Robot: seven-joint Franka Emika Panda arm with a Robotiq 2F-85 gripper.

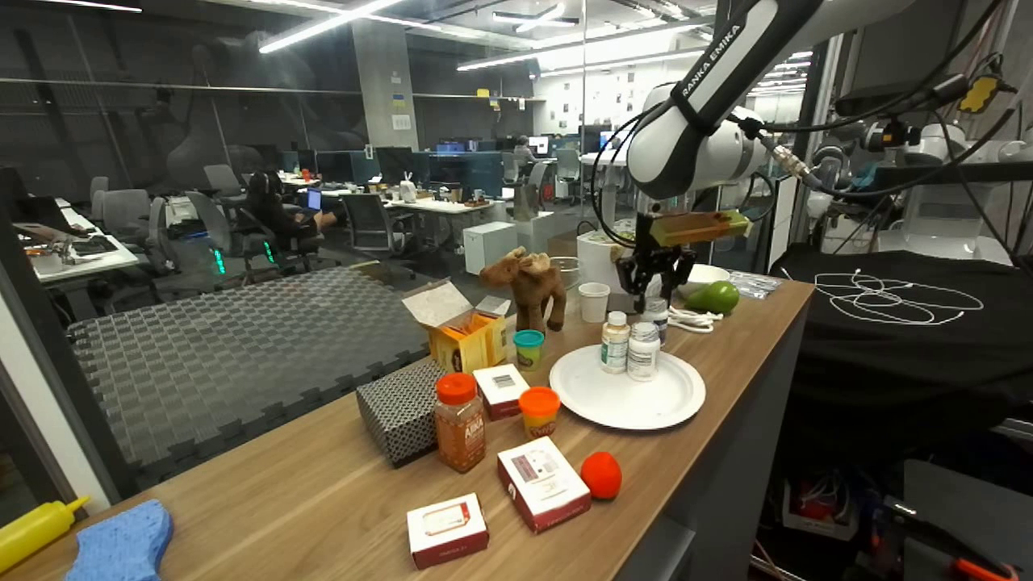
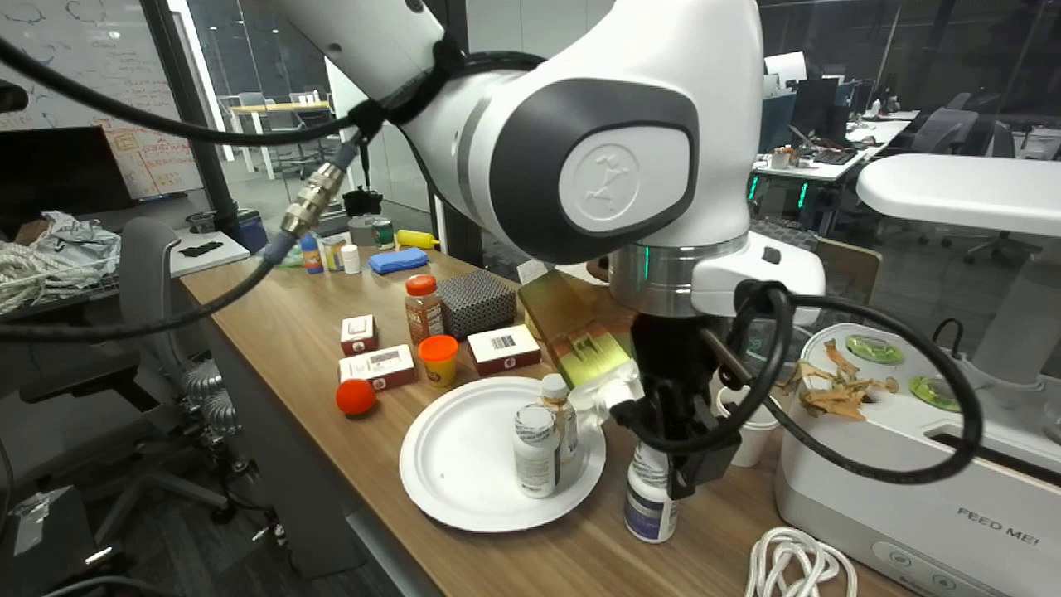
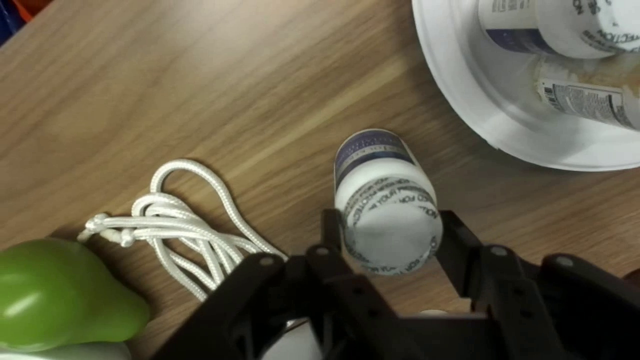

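A white pill bottle with a purple label [image 3: 375, 159] stands upright on the wooden table, outside the plate. My gripper points down over it, one finger on each side of its white top in the wrist view. Whether both fingers press on it cannot be told. In exterior view 2 the gripper [image 2: 658, 453] hides the top of this bottle [image 2: 651, 507]. Two more bottles, a white one [image 2: 537, 463] and a clear brownish one [image 1: 615, 344], stand on the white plate [image 1: 620, 411] close by.
A white cord [image 3: 198, 234] and a green pear-like object [image 3: 66, 294] lie beside the bottle. A paper cup [image 1: 593, 302] and a white appliance [image 2: 895, 478] stand near the gripper. Boxes, tubs and a red ball [image 1: 601, 474] occupy the table beyond the plate.
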